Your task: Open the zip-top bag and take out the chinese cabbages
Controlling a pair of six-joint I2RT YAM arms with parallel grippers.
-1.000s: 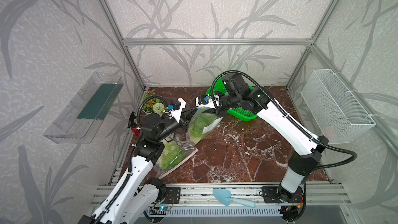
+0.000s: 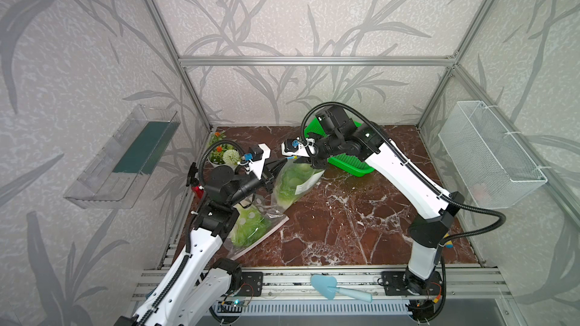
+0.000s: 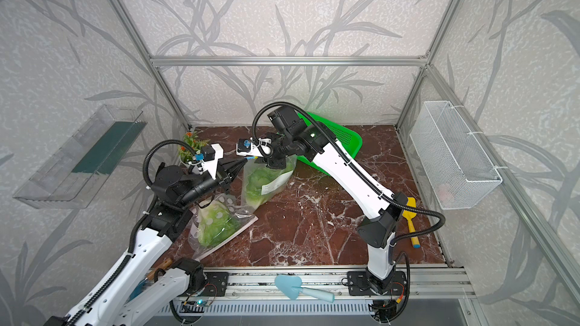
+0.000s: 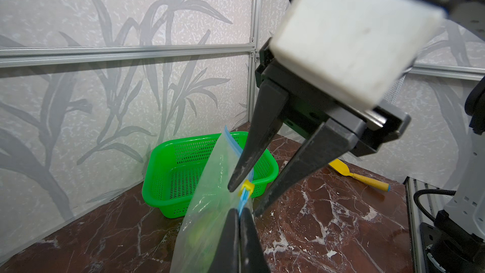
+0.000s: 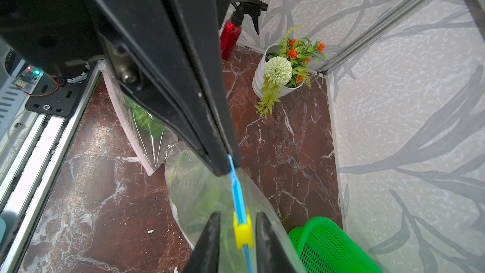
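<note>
A clear zip bag [image 2: 282, 192] hangs upright, a green cabbage [image 2: 294, 176] showing through its plastic. My left gripper is shut on the blue zip strip [image 5: 237, 192] at its top edge. On that strip sits a yellow slider [image 5: 243, 232], just beyond the left fingertips. My right gripper has its parted fingers on either side of the slider, with gaps still showing in the right wrist view. A second clear bag [image 2: 270, 235] with a pale zip edge lies nearer the front, holding another cabbage [image 2: 249, 225].
The green basket [image 4: 156, 187] stands behind the bag, near the right arm. A flower pot [image 5: 260, 78] and a red spray bottle [image 5: 230, 38] are at the left side. A yellow spatula [image 3: 410, 214] lies far right; the middle of the table is clear.
My right gripper has shifted slightly left, toward the left gripper, and its arm has swung a little left. The left arm and both bags look unmoved.
</note>
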